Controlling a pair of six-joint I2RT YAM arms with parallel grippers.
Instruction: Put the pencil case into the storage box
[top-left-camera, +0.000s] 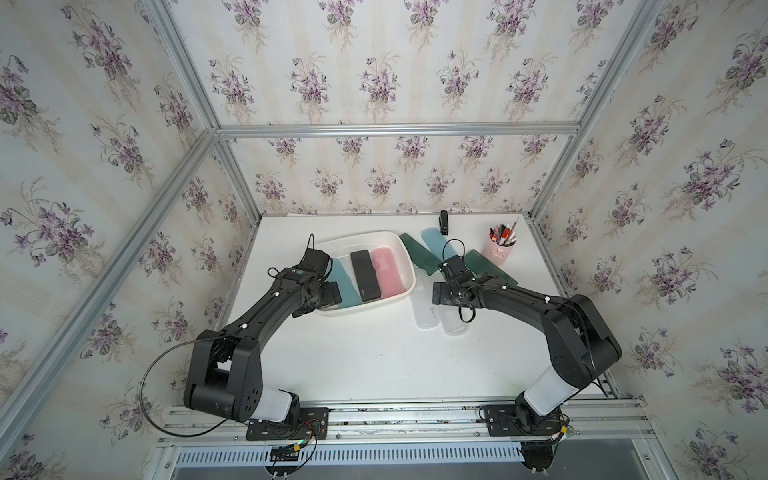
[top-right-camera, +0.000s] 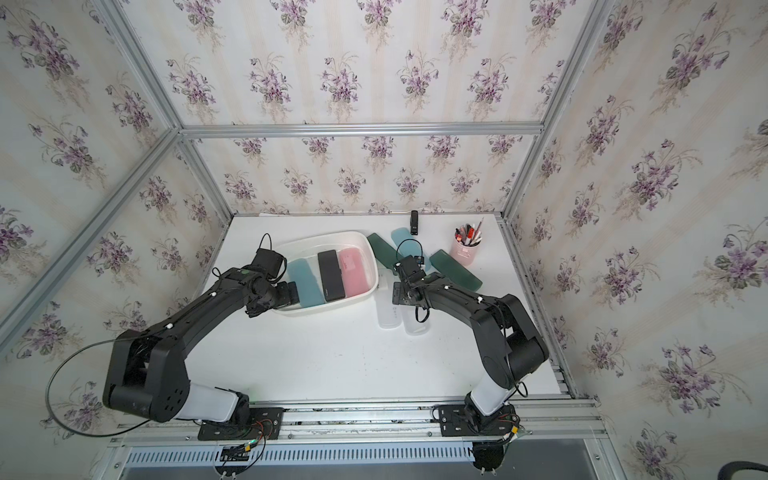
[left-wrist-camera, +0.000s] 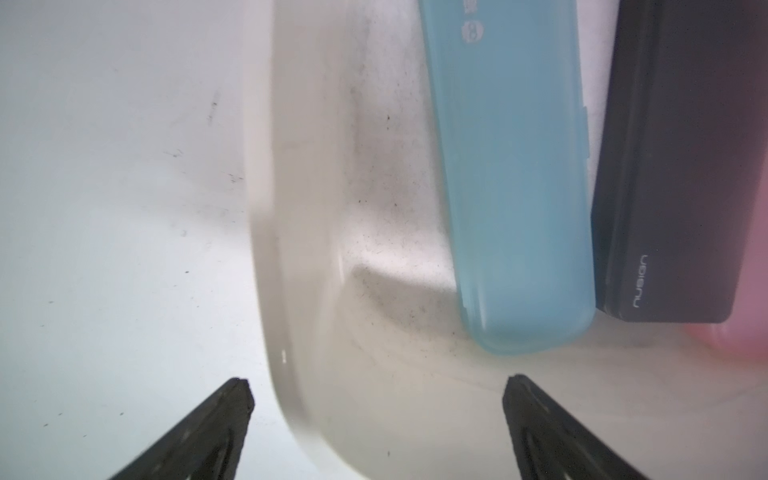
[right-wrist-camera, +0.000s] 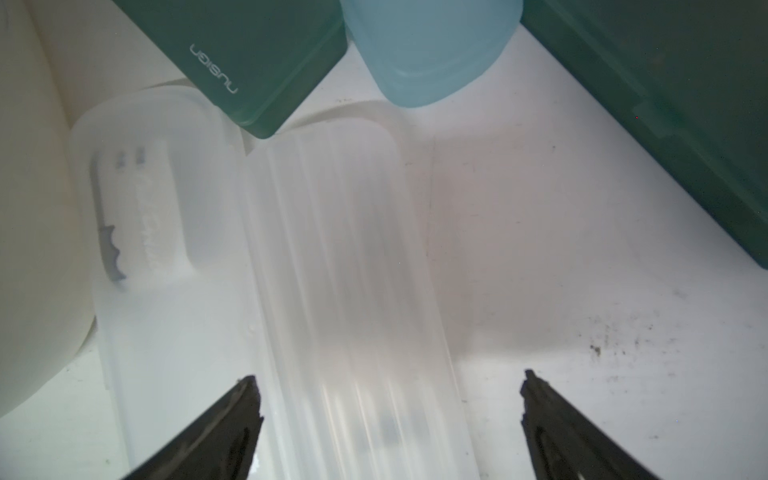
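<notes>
The white storage box (top-left-camera: 344, 313) sits slightly turned at centre-left, holding a blue pencil case (left-wrist-camera: 520, 176), a black one (left-wrist-camera: 680, 160) and a pink one (top-left-camera: 386, 272). My left gripper is open, its fingers on either side of the box's near-left wall in the left wrist view; nothing is gripped. Two clear pencil cases lie side by side against the box's right side: one with a clasp (right-wrist-camera: 144, 216), one ribbed (right-wrist-camera: 344, 264). My right gripper stands open above them, its fingers apart and empty.
Behind the clear cases lie a green case (top-left-camera: 417, 252), another blue case (top-left-camera: 436, 241) and a second green case (top-left-camera: 489, 267). A pink pen cup (top-left-camera: 497, 253) and a small black object (top-left-camera: 444, 222) stand farther back. The front of the table is bare.
</notes>
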